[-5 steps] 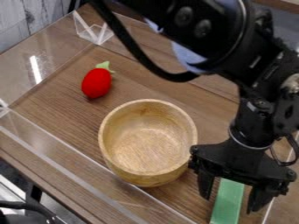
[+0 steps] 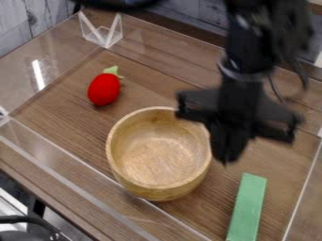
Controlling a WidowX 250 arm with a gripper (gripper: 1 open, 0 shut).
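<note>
My gripper (image 2: 234,120) hangs over the upper right of the table, blurred, with its lower end beside the wooden bowl's rim; whether it is open or shut is unclear. A green bar (image 2: 247,209) lies on the table at the lower right, below the gripper and apart from it. The wooden bowl (image 2: 153,160) sits in the middle, empty.
A red tomato-like object (image 2: 104,89) with a green tip lies at the upper left. A small clear object (image 2: 101,28) is at the back left. The left part of the table is mostly clear.
My gripper has moved up and back, away from the green bar, which is now uncovered at the lower right.
</note>
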